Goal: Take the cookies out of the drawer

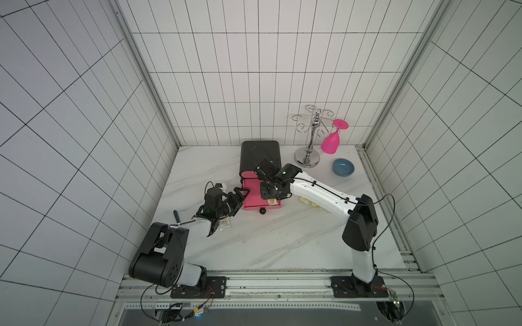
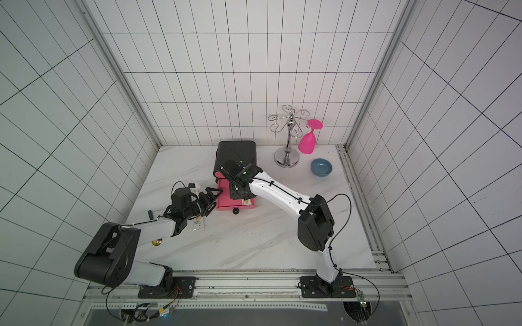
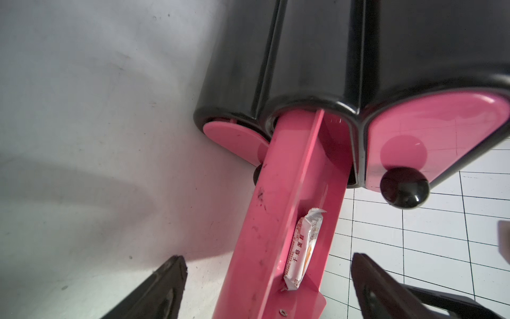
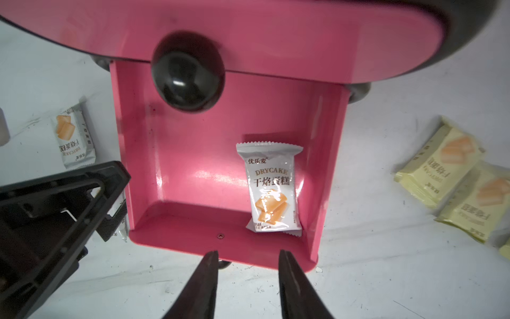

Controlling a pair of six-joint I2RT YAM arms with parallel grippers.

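Observation:
A white cookie packet point(image 4: 273, 188) lies in the front right part of the pulled-out pink drawer point(image 4: 196, 122); a crimped edge beneath it hints at another packet. From the side, one white packet point(image 3: 302, 250) shows inside the drawer. Above the drawer hangs my right gripper, its fingers apart and empty, pointing at the front wall. My left gripper is open at the drawer's left side, with nothing held. Its dark fingers point(image 4: 79, 186) are beside the left wall; whether they touch it I cannot tell.
The black drawer cabinet point(image 1: 260, 152) stands behind. Yellow packets point(image 4: 441, 162) lie right of the drawer, and a white packet point(image 4: 73, 135) lies left of it. A metal rack point(image 1: 308, 154) with a pink glass point(image 1: 331, 142) and a blue bowl point(image 1: 343, 167) are back right. A small gold object and a small blue-handled item lie on the front left of the table, by my left arm.

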